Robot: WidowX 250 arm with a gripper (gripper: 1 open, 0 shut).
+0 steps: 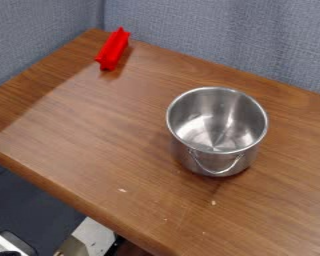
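A red elongated object (113, 49) lies near the back left corner of the wooden table (96, 150). A shiny steel pot (216, 150) stands upright right of the middle. I cannot make out my gripper in the camera view.
Grey fabric panels (230, 40) line the back and left sides. The front left table edge drops to a dark area with some pale hardware (93, 236) at the bottom. The wood between the red object and the pot is clear.
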